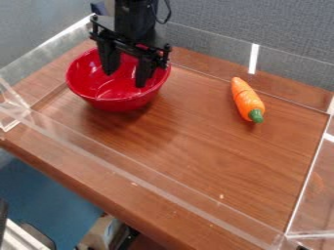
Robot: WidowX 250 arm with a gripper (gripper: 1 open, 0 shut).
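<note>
A black gripper (128, 64) hangs over the red bowl (124, 97) at the upper left, its fingers reaching down into or just above the bowl's back half. It holds nothing. An orange toy carrot (247, 98) with a green top lies on the wooden table (196, 166) to the right.
Clear plastic walls edge the table, with white tape strips at the back and right. The middle and front of the tabletop are free. Dark and pale objects lie below the table at the lower left.
</note>
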